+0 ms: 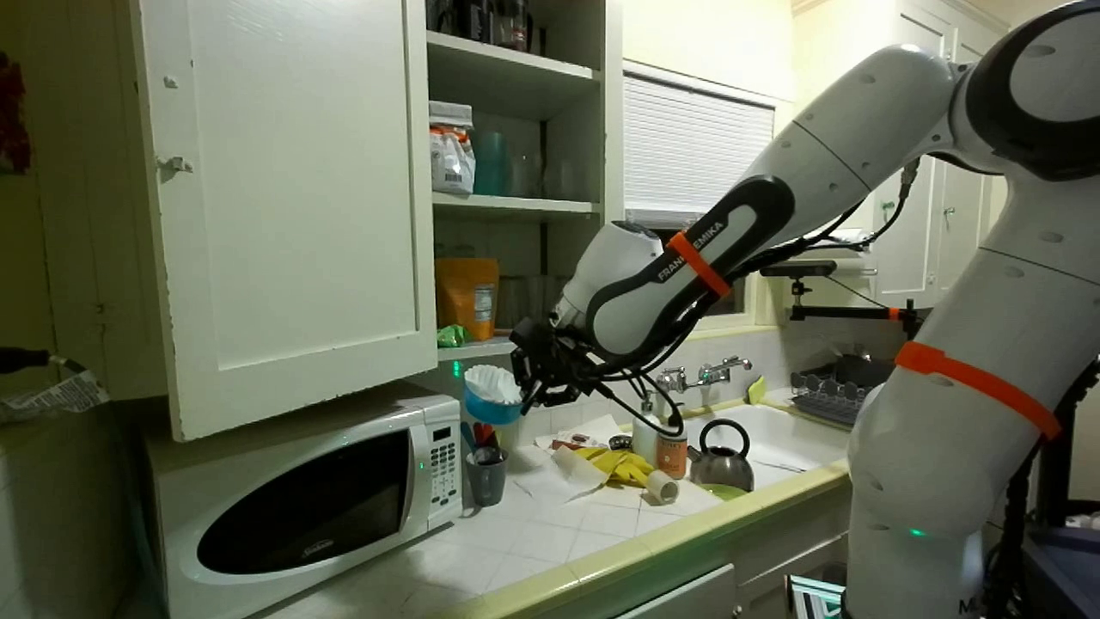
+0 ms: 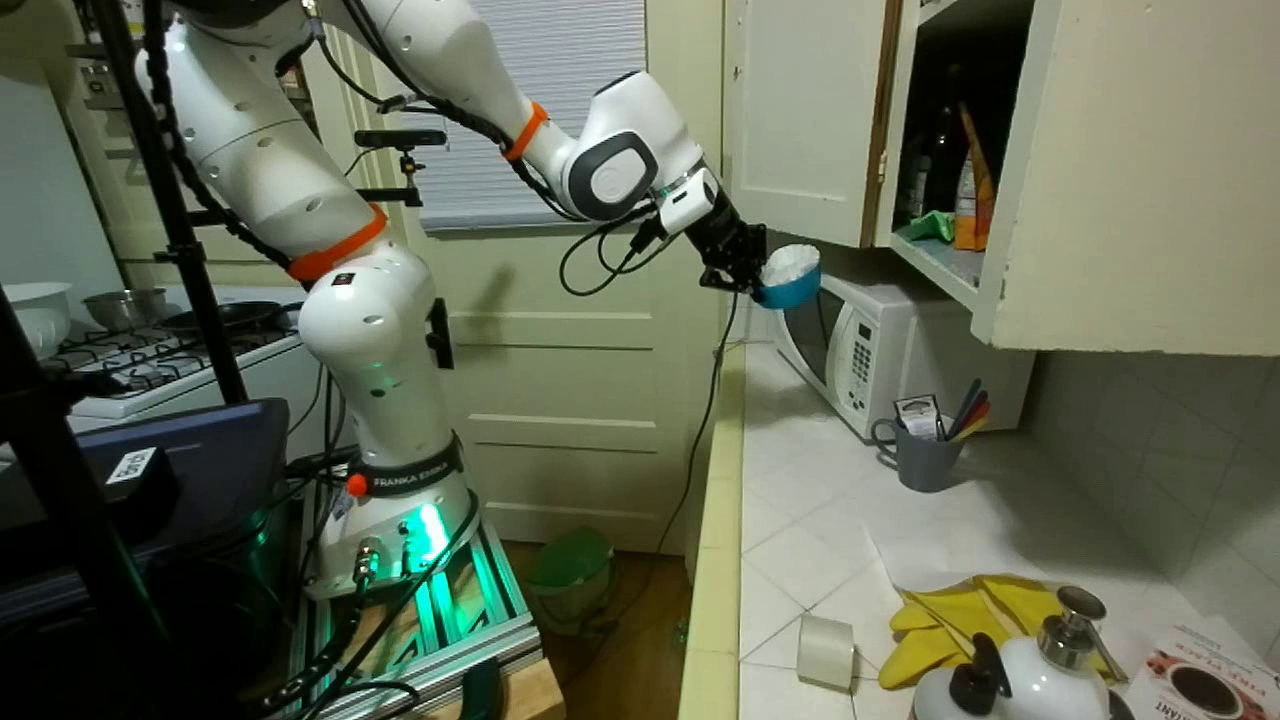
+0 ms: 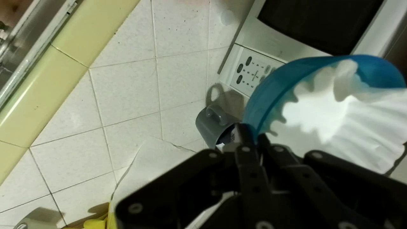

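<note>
A blue bowl [image 3: 263, 103] with a ruffled white paper filter [image 3: 366, 122] inside hangs in the air above the counter. My gripper is shut on the bowl's rim. In exterior view 1 the bowl [image 1: 489, 408] is just right of the microwave's top corner, above the grey mug. Exterior view 2 shows the bowl [image 2: 792, 286] in front of the microwave, with the gripper [image 2: 758, 286] at its left side. The filter's top edge stands above the bowl's rim.
The white microwave [image 1: 433, 464] stands left, under an open cabinet door [image 1: 289, 186]. A grey mug [image 2: 924, 460] with utensils is near it. Yellow gloves [image 1: 619, 466], a kettle [image 1: 722, 469] and bottles lie toward the sink. Bare tile counter [image 2: 798, 516] extends along the front edge.
</note>
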